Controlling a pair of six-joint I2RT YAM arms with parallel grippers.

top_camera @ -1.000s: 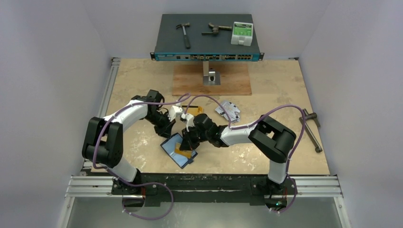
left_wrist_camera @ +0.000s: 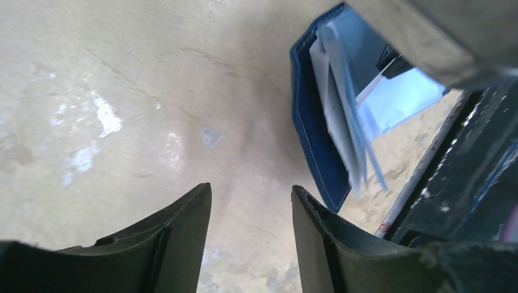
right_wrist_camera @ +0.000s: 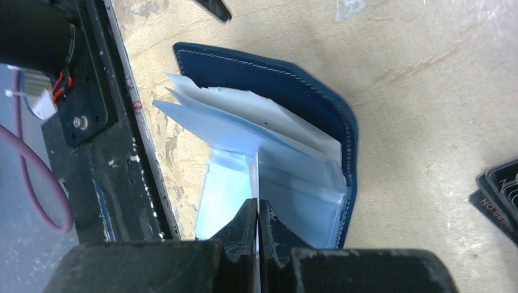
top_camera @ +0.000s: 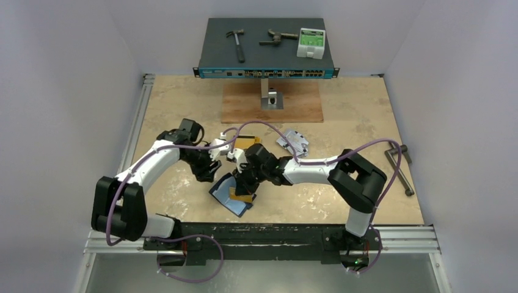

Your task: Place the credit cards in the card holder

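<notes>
The dark blue card holder (top_camera: pixel 229 200), with light blue inner sleeves (right_wrist_camera: pixel 293 165), lies open near the table's front edge. My right gripper is shut on a thin card (right_wrist_camera: pixel 254 174), seen edge-on against the sleeves in the right wrist view; from the top its face looks golden. How far the card sits inside a sleeve, I cannot tell. My left gripper stands open left of the holder, its fingers apart with only bare table between them. In the left wrist view, part of the holder (left_wrist_camera: pixel 311 122) is hidden behind the right gripper.
A yellow item (top_camera: pixel 245 142) lies behind the grippers, and grey-white cards (top_camera: pixel 295 143) rest farther right. Dark cards (right_wrist_camera: pixel 504 194) show at the right wrist view's edge. A grey tool (top_camera: pixel 400 170) lies far right. Table between holder and the grey tool far right is clear beneath the right arm.
My left gripper has drawn back from the holder's edge toward the left and front. The holder and the card in my right gripper have shifted slightly right; the right arm has barely moved.
</notes>
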